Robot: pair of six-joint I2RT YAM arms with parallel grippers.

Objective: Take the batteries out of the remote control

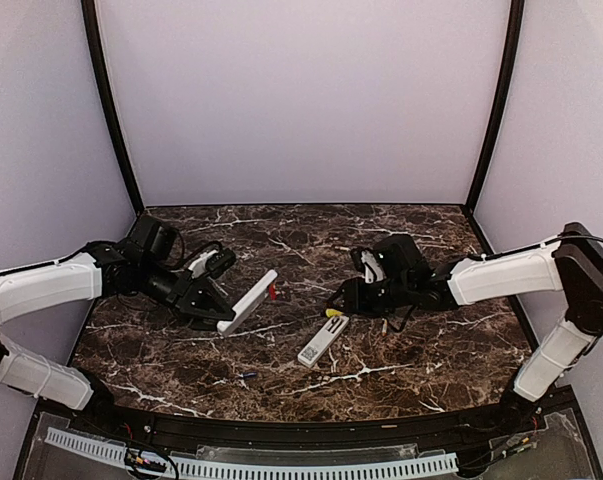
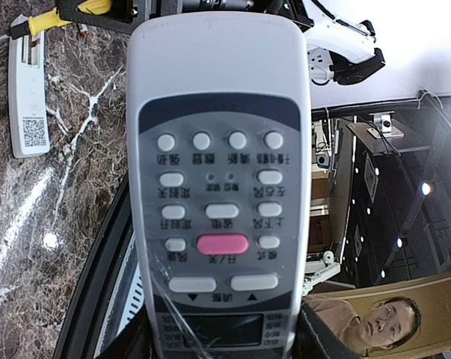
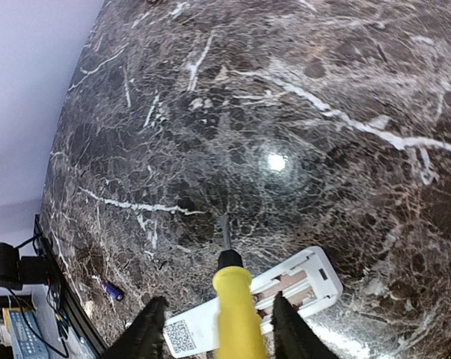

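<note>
A white remote control (image 2: 225,67) is gripped by my left gripper, raised and tilted above the table, buttons facing the left wrist camera. Its back is hidden there. A second white remote (image 1: 315,352) lies face down on the table, its battery compartment (image 3: 311,278) uncovered. My right gripper (image 1: 347,300) is open around a yellow-handled screwdriver (image 3: 240,318), just above that compartment's end. In the right wrist view the handle covers part of the compartment, so I cannot tell whether a battery is in it.
A small blue-purple cylinder (image 1: 249,376) lies near the front of the marble table (image 1: 421,370). Something small and red (image 1: 273,291) is by the raised remote's far end; a small orange piece (image 1: 385,326) lies right of the lying remote. The back of the table looks mostly clear.
</note>
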